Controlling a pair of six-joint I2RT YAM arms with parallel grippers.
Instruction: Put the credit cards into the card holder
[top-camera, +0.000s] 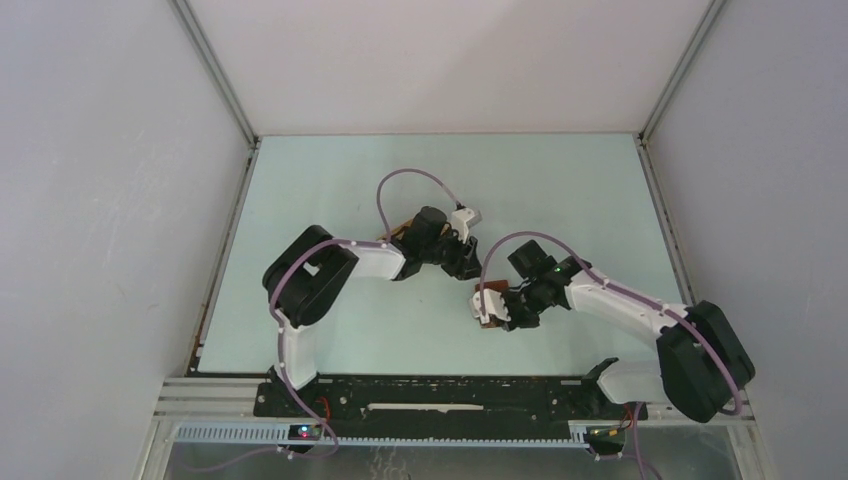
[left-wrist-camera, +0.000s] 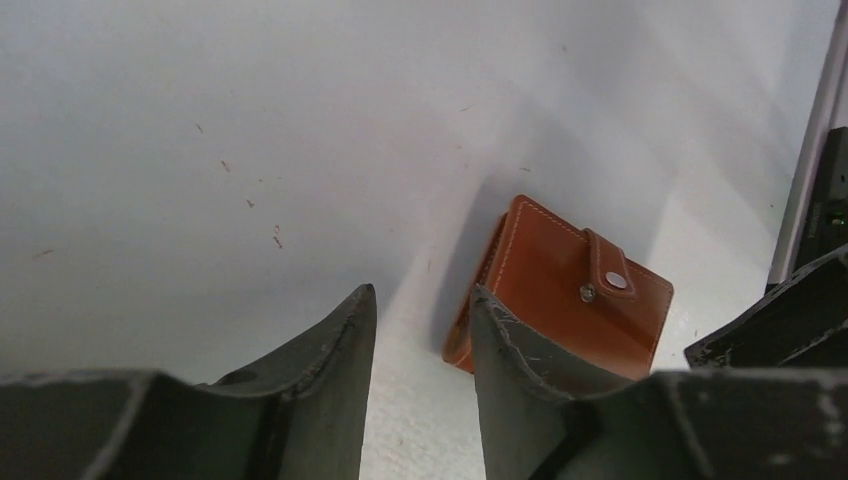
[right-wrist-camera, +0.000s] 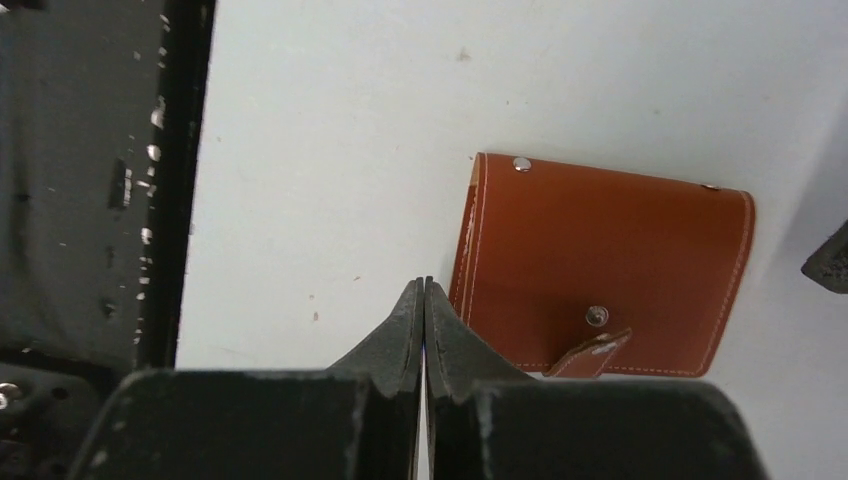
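Observation:
The brown leather card holder lies on the table, partly covered by my right arm in the top view. Its snap strap and stitched edge show in the left wrist view, where the card holder is to the right of the fingertips. My left gripper is part open with nothing between its fingers. In the right wrist view, my right gripper is shut, with nothing visible between its fingers; its tips appear at the left edge of the card holder. No credit card can be made out.
An orange object is mostly hidden behind the left arm. The two arms are close together around the card holder. Open table surface extends to the back and left. A dark rail runs along the front edge.

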